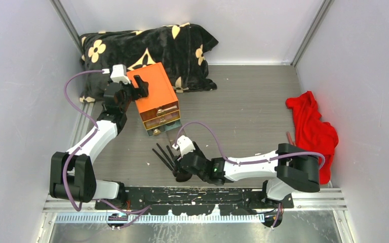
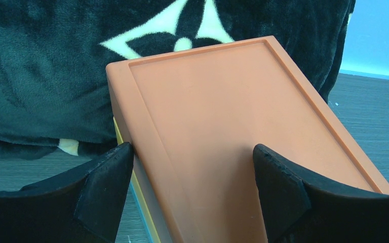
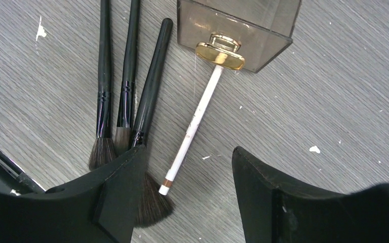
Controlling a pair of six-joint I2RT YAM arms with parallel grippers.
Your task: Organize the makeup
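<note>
An orange-topped drawer box (image 1: 154,83) stands at the back left, its clear bottom drawer (image 3: 253,25) pulled out. My left gripper (image 1: 141,87) is at the box's left edge. In the left wrist view its fingers are apart, one finger beside the box's left side and the other over the lid (image 2: 207,111). My right gripper is open over the front-left table. Between its fingers lies a white stick (image 3: 191,131), one end at the drawer's gold knob (image 3: 220,53). Several black brushes lie to its left, among them a big-headed one (image 3: 152,83).
A dark flowered blanket (image 1: 131,45) lies behind the box. At the right are a red cloth (image 1: 306,119) and a reddish stick (image 1: 289,138), partly behind my right arm. The table's middle and back right are clear.
</note>
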